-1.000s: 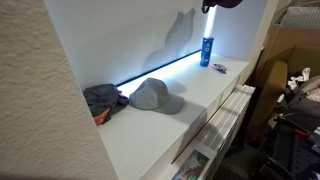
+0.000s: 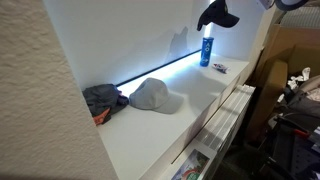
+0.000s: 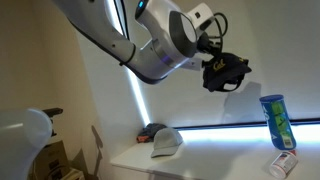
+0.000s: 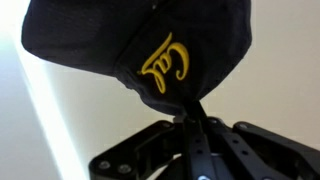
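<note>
A dark navy cap with yellow "Cal" lettering (image 4: 165, 62) hangs in the air, its cloth pinched at the tips of my gripper. From the second exterior view, my shut gripper (image 3: 212, 52) grips the dark cap (image 3: 226, 73) high above the white surface, up and left of a blue canister. At the top of the first exterior view the same cap (image 2: 217, 13) appears over the blue canister. A grey cap (image 2: 152, 96) rests on the white surface, beside a dark heap of cloth or caps (image 2: 103, 100).
The blue canister (image 2: 206, 52) stands upright near the wall, and a small can (image 3: 283, 164) lies by it. Between the grey cap and the canister, the white top (image 2: 195, 88) is bare. Below its front edge, a drawer or shelf (image 2: 192, 165) holds printed items.
In the first exterior view, the dark cap has come lower and farther into the frame, and part of the arm now shows at the upper right. Things on the surface have stayed put.
</note>
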